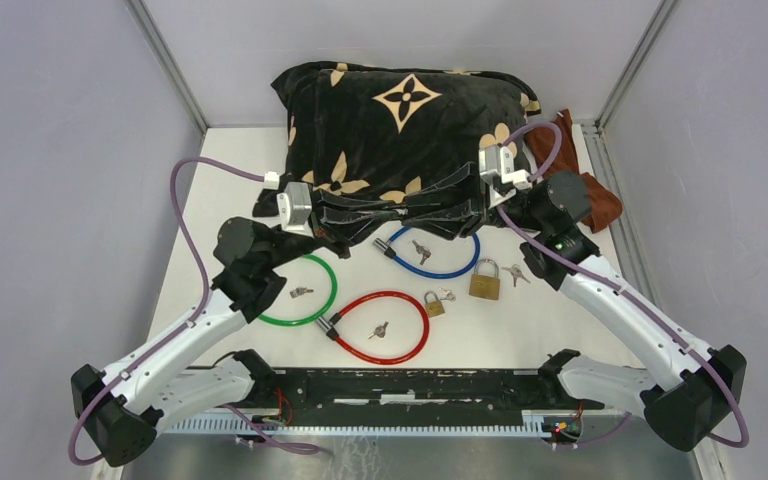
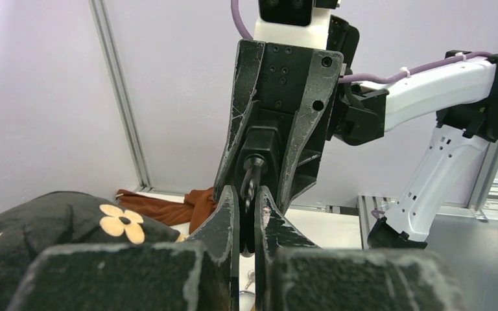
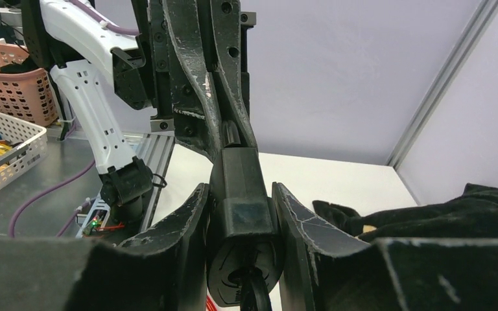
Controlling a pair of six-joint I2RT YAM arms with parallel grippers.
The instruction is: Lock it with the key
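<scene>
Both grippers face each other above the table in the top view, meeting near its middle. A black lock part [image 3: 245,227] fills the gap between the fingers of my right gripper; whether they grip it is hard to tell. In the left wrist view, its black body [image 2: 259,146] stands between the right fingers, and a thin black rod [image 2: 253,170] points towards my left gripper. The left fingers are shut on a narrow dark piece of it. I cannot make out a key at the contact, as the fingers hide it.
Green [image 1: 331,290], red [image 1: 426,320] and blue [image 1: 477,250] cable locks lie below, with keys near them. Two brass padlocks [image 1: 484,287] [image 1: 434,308] sit to the right. A dark patterned cushion [image 1: 360,110] and a brown cloth [image 1: 603,200] occupy the back.
</scene>
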